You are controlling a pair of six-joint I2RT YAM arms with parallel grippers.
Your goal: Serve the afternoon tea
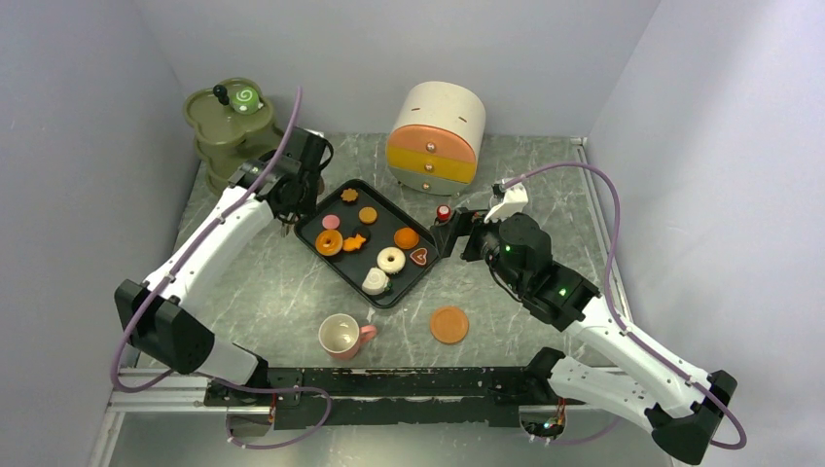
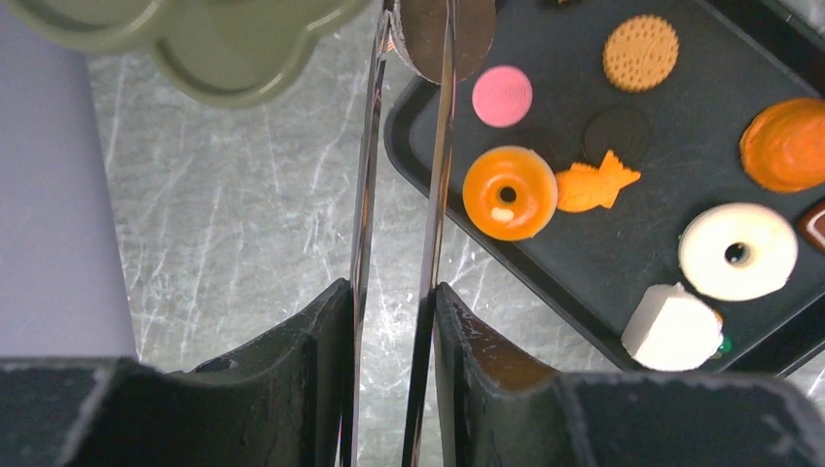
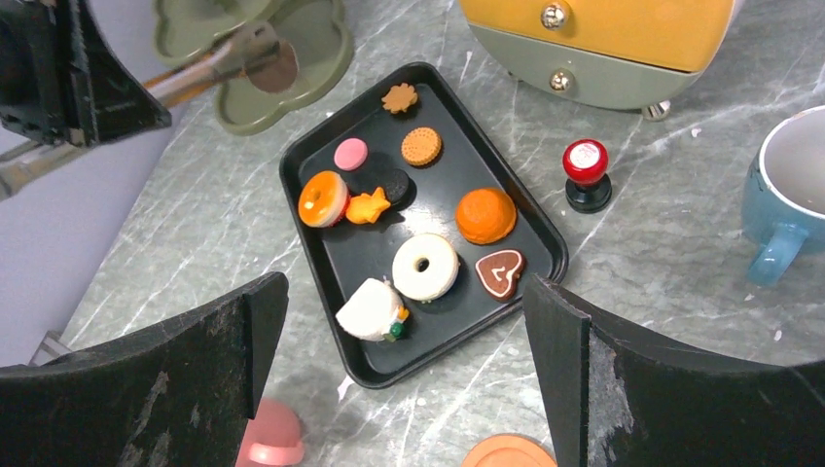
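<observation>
The black tray (image 1: 389,282) holds donuts such as the white one (image 3: 425,267), biscuits, cakes and a white piece (image 2: 671,329). My left gripper (image 1: 297,219), above and beside the tray's left end near the green tiered stand (image 2: 233,49), has a brown round treat (image 2: 467,34) at its fingertips, apparently between them; whether it is gripped is unclear. My right gripper (image 1: 457,224) is open, high at the tray's right, with nothing between its fingers.
A pink cup (image 1: 340,337) and an orange coaster (image 1: 448,325) lie in front. A blue mug (image 3: 788,195) and red-topped button (image 3: 587,165) are right. The drawer box (image 1: 436,117) stands behind.
</observation>
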